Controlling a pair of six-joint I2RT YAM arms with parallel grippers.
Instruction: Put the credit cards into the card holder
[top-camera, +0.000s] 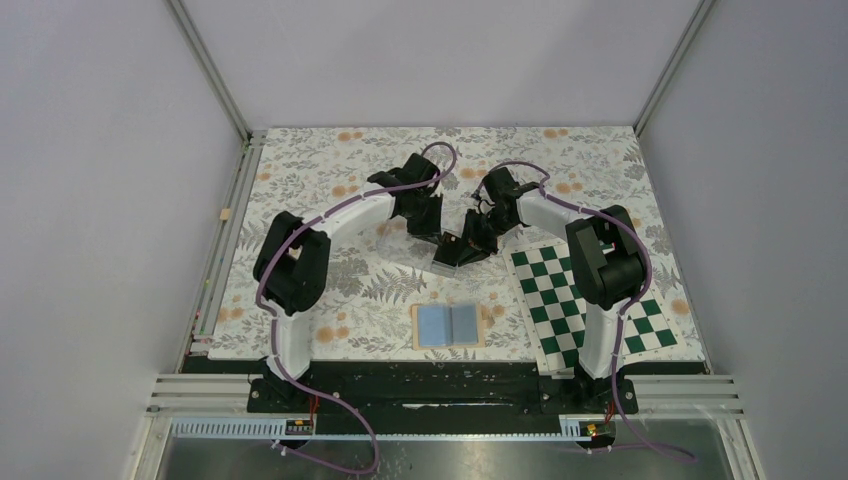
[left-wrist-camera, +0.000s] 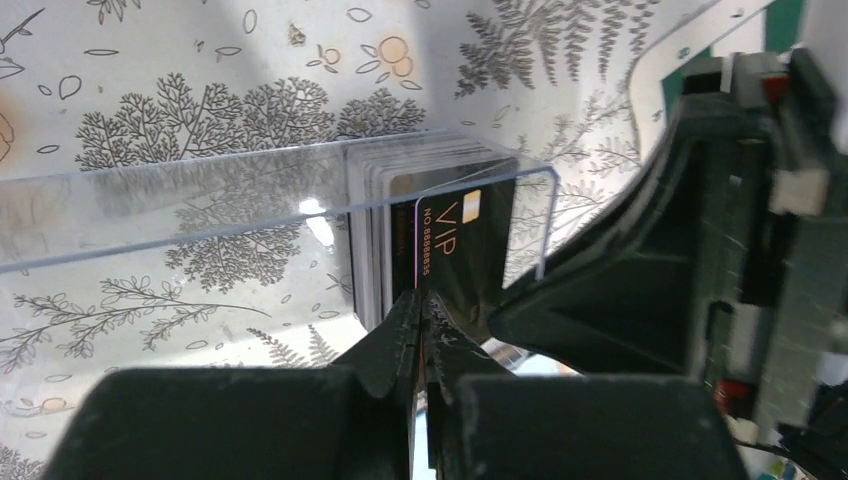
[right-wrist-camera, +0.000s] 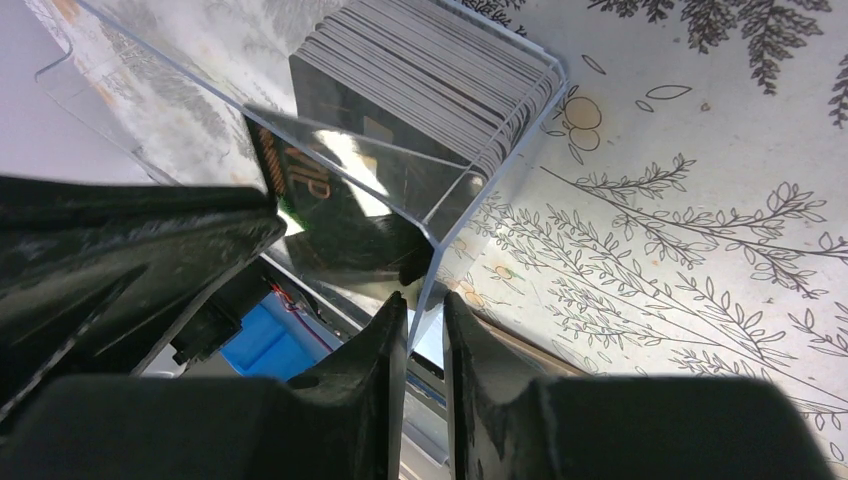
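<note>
A clear box (left-wrist-camera: 180, 205) lies on the patterned cloth, holding a row of cards (right-wrist-camera: 420, 70) packed at one end. The front one, a black VIP card (left-wrist-camera: 460, 245), stands out from the row. My left gripper is shut, its tips over that card's lower edge; nothing shows clearly between them. In the right wrist view, the VIP card (right-wrist-camera: 305, 180) leans away from the stack close to the left fingers (right-wrist-camera: 150, 240). My right gripper is shut on the box's corner wall. The open card holder (top-camera: 448, 326), with blue-grey pockets, lies at the front.
A green-and-white checkered board (top-camera: 550, 300) lies at the right, under the right arm. Both grippers crowd closely around the box. Free cloth lies between box and holder, and at the back.
</note>
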